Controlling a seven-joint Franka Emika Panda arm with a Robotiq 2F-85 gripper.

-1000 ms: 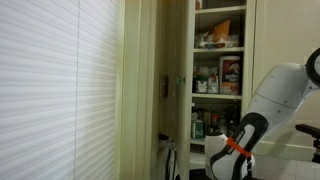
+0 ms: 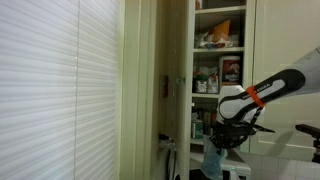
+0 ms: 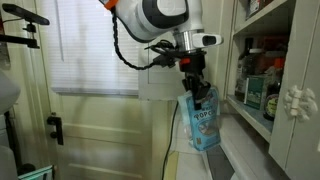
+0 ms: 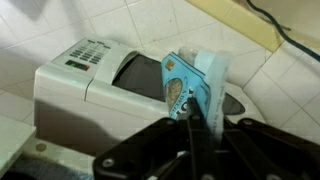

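A light-blue printed pouch [image 3: 201, 126] hangs below my gripper [image 3: 196, 92], which is shut on the pouch's thin upper edge. The wrist view shows the same pouch [image 4: 180, 84] rising from between the dark fingers, its orange-brown patch facing the camera. From the first exterior view, the pouch [image 2: 212, 160] dangles in front of the lower part of the open cabinet, clear of the shelves. The dark fingers cover part of its top.
Jars, bottles and bags stand on the cabinet shelves [image 2: 217, 96], right beside the arm. A white appliance with a keypad [image 4: 93, 51] lies beneath the pouch. The open cabinet door [image 2: 184, 90] bounds the left side.
The arm has risen and its gripper has come up into view in front of the cabinet. The blue pouch, not visible before, now hangs from it.
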